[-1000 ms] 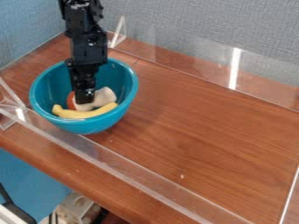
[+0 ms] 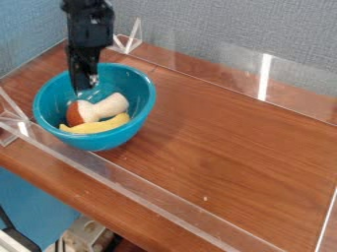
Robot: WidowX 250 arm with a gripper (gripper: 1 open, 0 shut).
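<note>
A teal bowl (image 2: 132, 132) sits on the left part of the wooden table. In it lie a red round object (image 2: 78, 113), a pale cream piece (image 2: 106, 106) and a yellow banana-like object (image 2: 95, 126). My dark gripper (image 2: 83, 77) is over the back left of the bowl, above these objects. It looks shut, with nothing visible between its fingers, though its tip is small and dark in this view.
Clear plastic edging (image 2: 186, 207) runs along the table's front and sides. A grey wall (image 2: 263, 34) stands behind. The wooden table (image 2: 237, 148) is bare to the bowl's right.
My gripper has risen from down among the objects in the bowl to above them, uncovering more of the red and cream objects.
</note>
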